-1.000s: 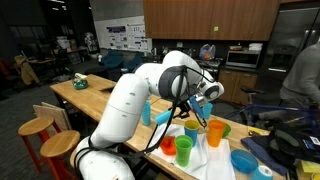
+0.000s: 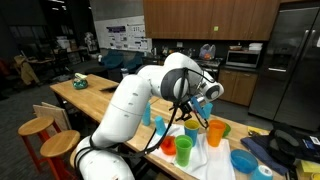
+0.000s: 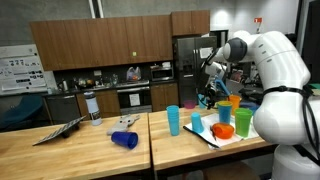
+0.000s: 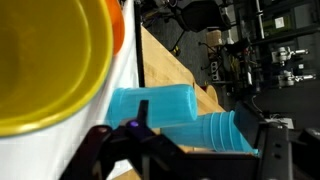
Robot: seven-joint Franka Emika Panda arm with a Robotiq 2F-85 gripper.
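Observation:
In the wrist view, my gripper has its two dark fingers set well apart. Beyond the fingertips are a light-blue cup and further blue cups with stacked-looking rims. Whether the fingers touch either is hard to tell. A large yellow cup fills the left of that view. In the first exterior view, the arm reaches over the table, with its hand above the yellow cup and near a blue cup. The fingertips are too small to make out there.
Around the white cloth stand a green cup, an orange cup and a red item. A blue bowl lies at the right. The second exterior view shows a fallen blue cup and bare wood at left.
The arm holds nearly the same pose over the table. Any shift of the hand or the cups is too small to tell for certain.

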